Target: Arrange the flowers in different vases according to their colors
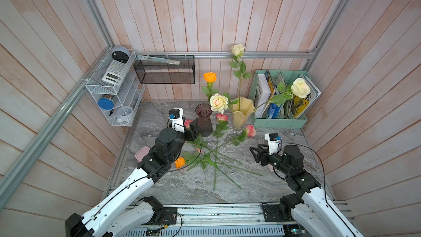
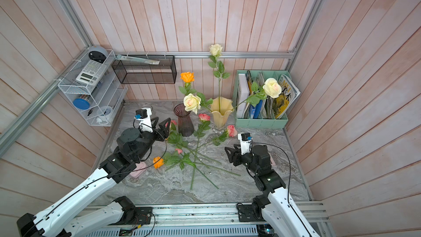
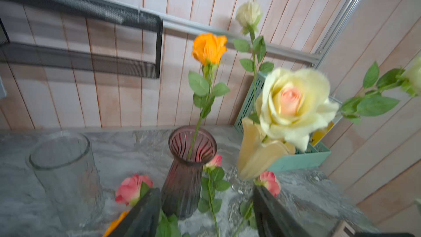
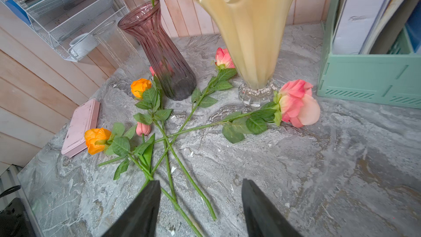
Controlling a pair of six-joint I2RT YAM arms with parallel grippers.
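Observation:
One orange rose [image 3: 209,48] stands in the purple glass vase [image 3: 182,193]. Cream roses [image 3: 293,101] stand in the yellow fluted vase [image 4: 250,26]. A clear glass vase [image 3: 65,184] is empty at left. Several pink roses [image 4: 298,105] and orange roses [image 4: 96,140] lie on the table, stems crossed. My left gripper [image 2: 164,128] is open, nothing between its fingers, in front of the purple vase. My right gripper [image 2: 229,153] is open over the table's right part, nothing between its fingers.
A green file box [image 4: 364,79] stands back right. A wire shelf [image 1: 111,92] is at the left wall, a black mesh basket [image 1: 164,74] on the back rail. A pink case [image 4: 81,127] lies at left. At the front right of the table [image 4: 337,180] lies a pink object, under my right arm.

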